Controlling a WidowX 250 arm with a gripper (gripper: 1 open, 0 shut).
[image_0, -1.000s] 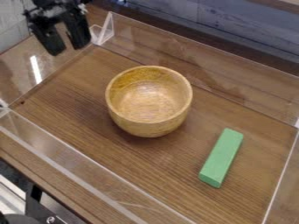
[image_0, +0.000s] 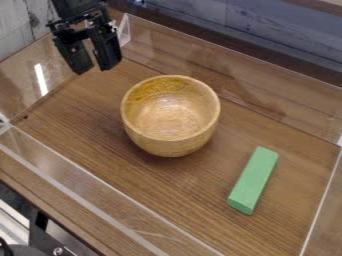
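Note:
A black gripper (image_0: 91, 62) hangs over the wooden surface at the upper left, above and left of a large yellow bowl (image_0: 170, 114); whether its fingers are open or shut is unclear. A green block (image_0: 253, 181) lies on the right side, apart from the bowl.
The wooden tray floor (image_0: 134, 200) is clear below and left of the bowl and along the upper right. Pale walls edge it at the left and right, with a dark blue-grey panel at the top right.
Compared with about a second ago, the gripper has moved down and a little right from the top left edge. The bowl and green block have not moved.

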